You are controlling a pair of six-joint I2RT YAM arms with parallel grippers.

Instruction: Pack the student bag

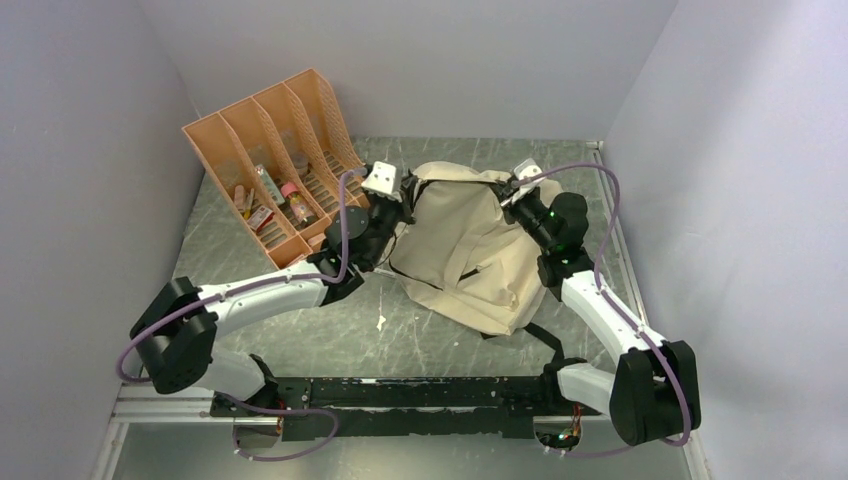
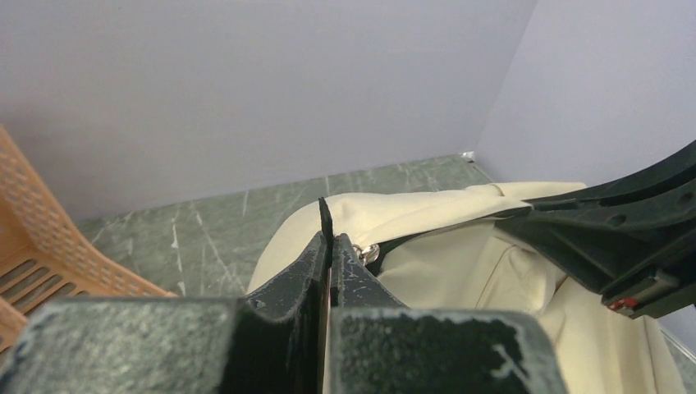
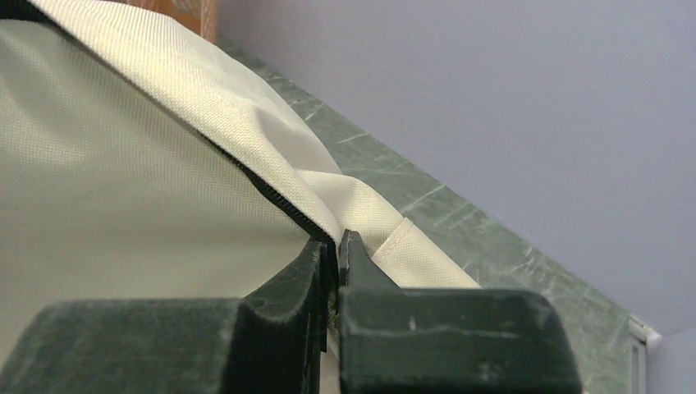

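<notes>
The cream bag (image 1: pixel 470 260) lies on the marble-look table, its top edge stretched between my two grippers and its mouth partly open. At the left end of that edge my left gripper (image 1: pixel 408 197) is shut on a thin black zipper pull (image 2: pixel 326 215), which sticks up past the fingertips; the shiny slider (image 2: pixel 367 254) shows just beside them. My right gripper (image 1: pixel 503 194) is shut on the zipper edge (image 3: pixel 283 205) of the bag, with cloth pinched between its fingertips. Whatever is inside the bag cannot be seen.
An orange slotted organizer (image 1: pixel 212 130) stands at the back left, close to my left arm. In its slots are a pink-capped bottle (image 1: pixel 298 203), a pale tube (image 1: pixel 270 185) and small items. Walls close off the back and sides. The front-left table (image 1: pixel 310 345) is clear.
</notes>
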